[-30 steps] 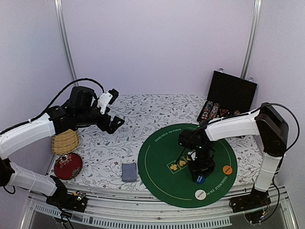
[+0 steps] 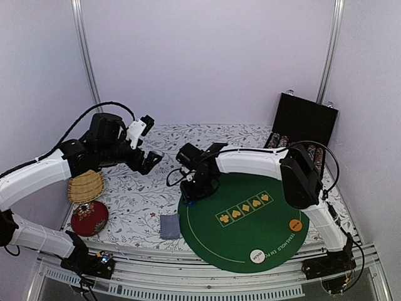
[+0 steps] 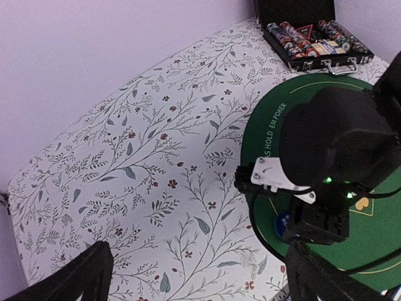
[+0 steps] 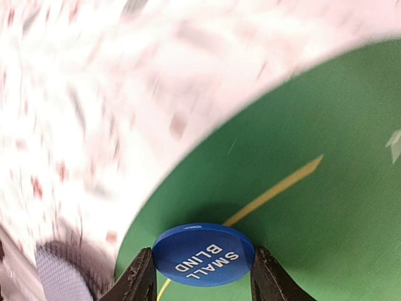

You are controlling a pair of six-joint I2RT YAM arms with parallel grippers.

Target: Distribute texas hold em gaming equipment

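Observation:
My right gripper (image 2: 188, 191) is shut on a blue SMALL BLIND puck (image 4: 203, 254), low over the left edge of the round green poker mat (image 2: 238, 238). My left gripper (image 2: 149, 162) hangs open and empty above the floral table, left of the mat. A white puck (image 2: 257, 256) lies at the mat's front and an orange puck (image 2: 294, 224) at its right. The open chip case (image 3: 301, 59) stands at the back right, partly hidden by my right arm in the top view.
A grey-blue square item (image 2: 169, 226) lies beside the mat's left front. A red round item (image 2: 89, 218) and wicker item (image 2: 86, 185) sit at the far left. The table's back left is clear.
My right gripper has travelled left across the mat with the blue puck, from the front right to the left edge. The left arm is nearly unchanged.

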